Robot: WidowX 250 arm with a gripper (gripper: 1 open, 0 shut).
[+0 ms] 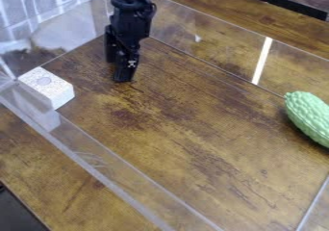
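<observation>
My black gripper (122, 64) reaches down from the top of the camera view to just over the wooden surface, toward the back left of the clear-walled enclosure; its fingers are open, as far as the dark shape shows, and I see no object held. A white block (46, 89) with a faint printed mark lies to the left, by the near-left wall. A pale green bumpy vegetable, like a bitter melon (310, 116), lies at the right edge, partly out of frame.
Transparent walls (122, 177) border the wooden floor (187, 139), whose middle is clear. A white strip (261, 61) stands out at the back right. A pale patterned cloth is visible behind the upper-left corner.
</observation>
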